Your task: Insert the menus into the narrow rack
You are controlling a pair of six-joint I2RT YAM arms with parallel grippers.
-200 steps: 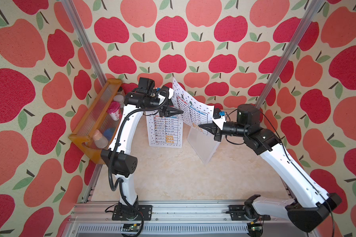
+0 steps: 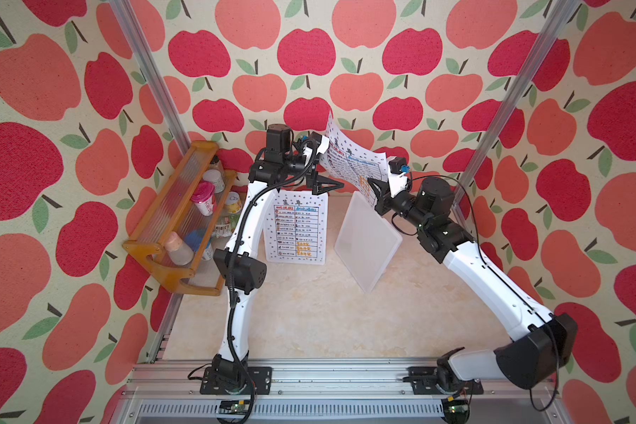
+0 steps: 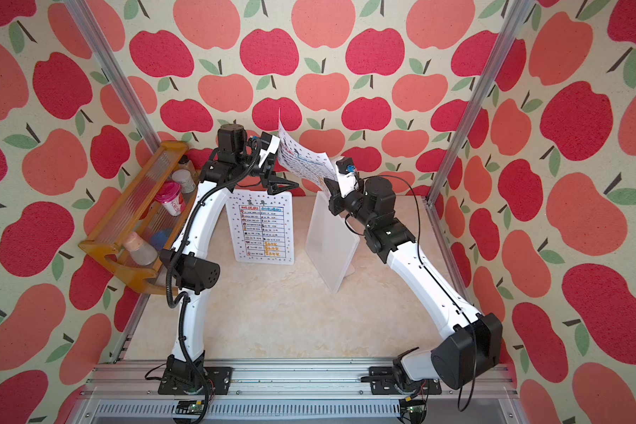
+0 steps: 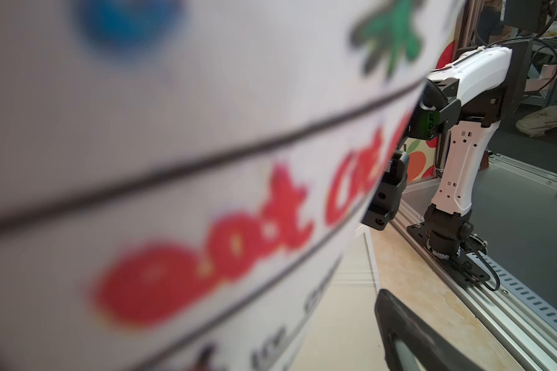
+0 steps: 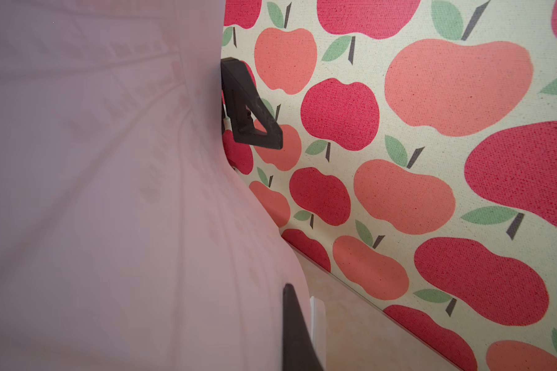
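Note:
A curved printed menu [image 2: 353, 159] hangs in the air between my grippers. My right gripper [image 2: 379, 195] is shut on its lower right part; in the right wrist view the pale back of the sheet [image 5: 117, 185] fills the left half. My left gripper [image 2: 321, 182] stands open at the menu's left end, and its printed face [image 4: 167, 123] fills most of the left wrist view. Below, a second menu [image 2: 293, 233] stands upright at the back of the table, beside a white, slanted board-like piece [image 2: 364, 247]; whether that is the rack, I cannot tell.
A wooden shelf [image 2: 141, 251] with jars and cups stands along the left side. The front and right of the tabletop [image 2: 346, 325] are clear. The apple-patterned walls close in the back and sides.
Both arms and the menu have moved toward the back. The right gripper has moved back and slightly right and up; the left has moved back and right, and the menu has moved back too.

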